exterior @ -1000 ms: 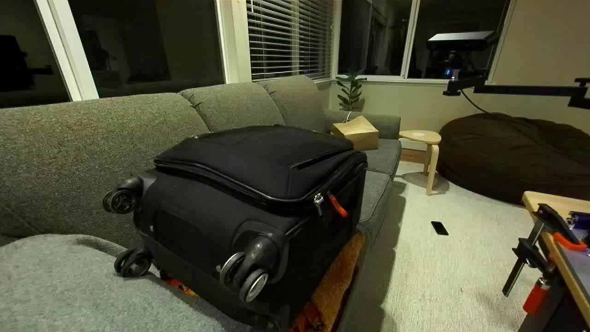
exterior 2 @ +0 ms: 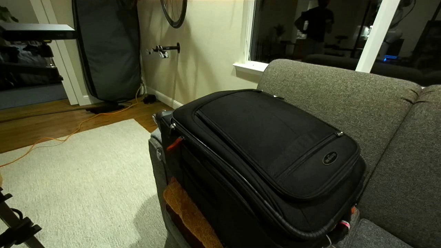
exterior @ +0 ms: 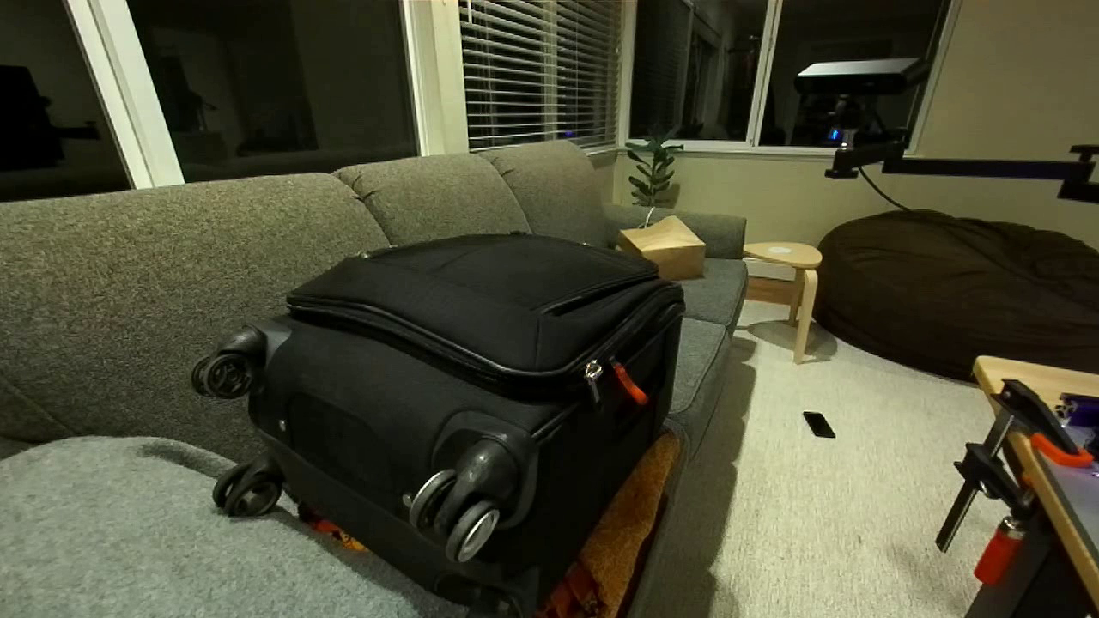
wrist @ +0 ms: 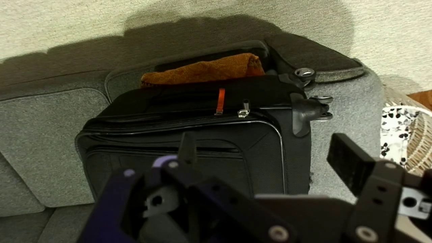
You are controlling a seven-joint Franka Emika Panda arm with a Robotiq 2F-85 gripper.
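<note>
A black suitcase [exterior: 484, 340] lies on its back on the grey couch [exterior: 278, 221], its wheels toward the near armrest in exterior view 1. On its side hang an orange-red zipper pull [exterior: 628, 382] and a metal zipper slider [exterior: 592, 372]. The second exterior view shows the suitcase [exterior 2: 264, 140] from its other end, with the red pull [exterior 2: 175, 144] at the left. In the wrist view my gripper is open above the suitcase [wrist: 194, 133], fingers wide apart and nothing between them. The pull [wrist: 220, 101] and slider [wrist: 244, 111] appear beyond the fingers. Neither exterior view shows the gripper.
An orange-brown cloth [wrist: 206, 69] is under the suitcase at the couch's front edge. A paper bag [exterior: 664, 247] sits at the far couch end. A phone [exterior: 819, 424] lies on the carpet, with a clamped table [exterior: 1035, 386] to the right. A woven basket [wrist: 419, 141] stands beyond the armrest.
</note>
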